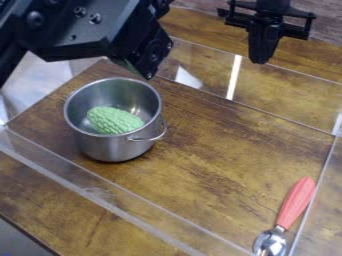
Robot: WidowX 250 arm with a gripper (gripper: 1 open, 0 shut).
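Note:
A steel pot [134,140] with a handle stands on the left of the wooden table, and a green, bumpy oblong object [114,120] lies inside it. A scoop with a red handle [297,200] lies at the lower right. The large black robot arm [94,30] fills the upper left, above and behind the pot. Its fingertips cannot be made out, so whether the gripper is open or shut does not show.
My black gripper hangs shut at the back right. Clear plastic edges run along the back, right and front of the work area. The middle of the wooden table [221,150] is bare.

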